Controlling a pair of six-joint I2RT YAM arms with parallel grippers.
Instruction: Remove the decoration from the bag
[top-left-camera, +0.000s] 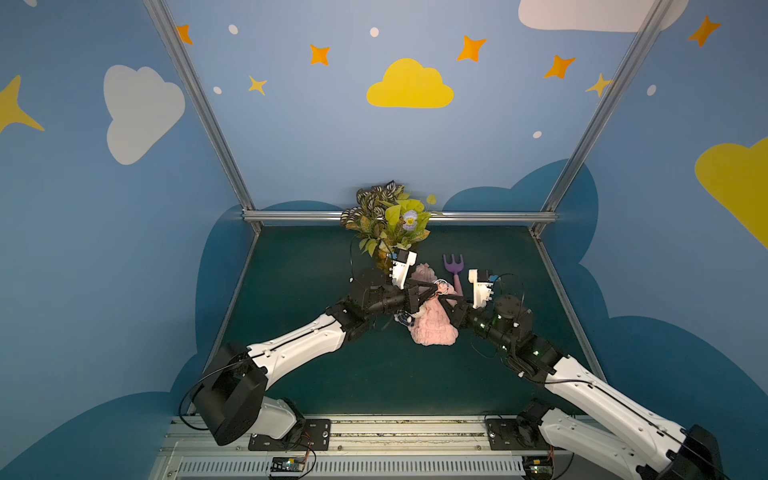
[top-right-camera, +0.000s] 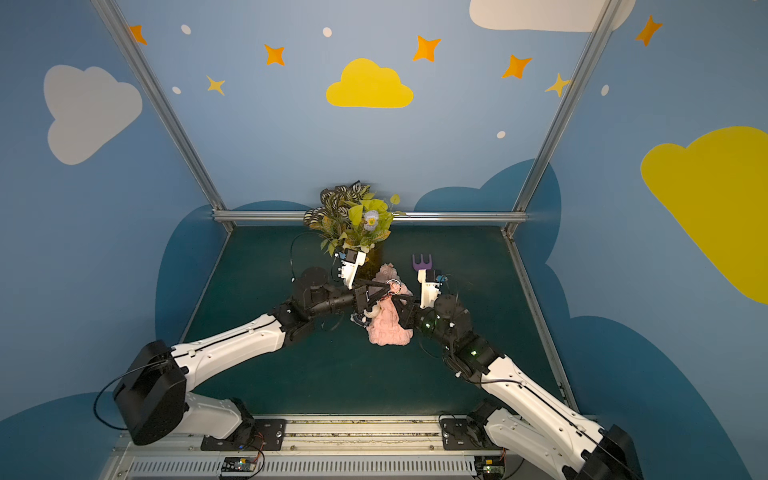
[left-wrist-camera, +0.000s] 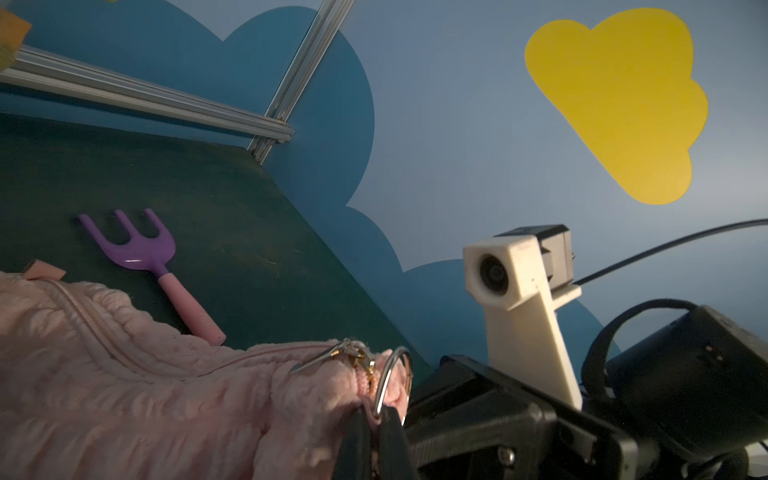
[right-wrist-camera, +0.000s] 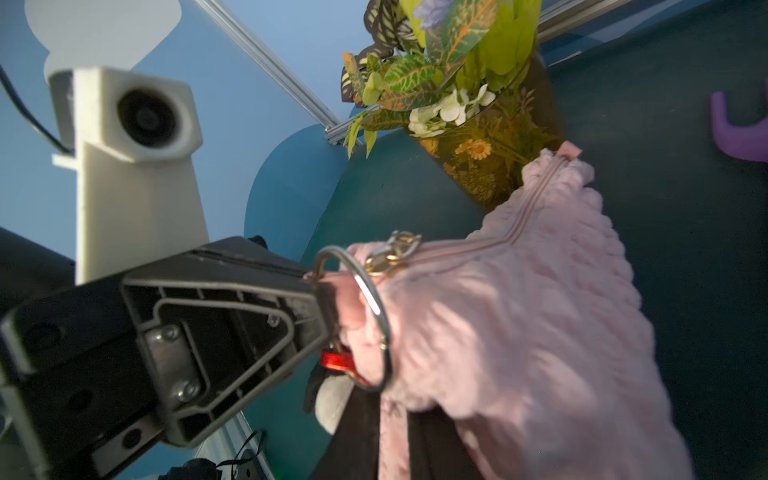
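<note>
The pink plush bag (top-left-camera: 433, 324) lies mid-table under both grippers, its zipper showing in both wrist views. At its end a silver ring (left-wrist-camera: 392, 376) runs down to the fingertips of my left gripper, which are shut on it. Beside the ring hangs the decoration (right-wrist-camera: 332, 396), white and black with a red band (right-wrist-camera: 340, 361), partly hidden by the arm and fingers. My right gripper is partly open at that same end, just below the ring; pink material shows between its fingers, and whether they touch it I cannot tell.
A purple fork with a pink handle (left-wrist-camera: 188, 308) lies right of the bag. Behind it stands a vase of flowers and leaves (top-left-camera: 388, 220). The table's left and front are clear; the two arms nearly meet over the bag.
</note>
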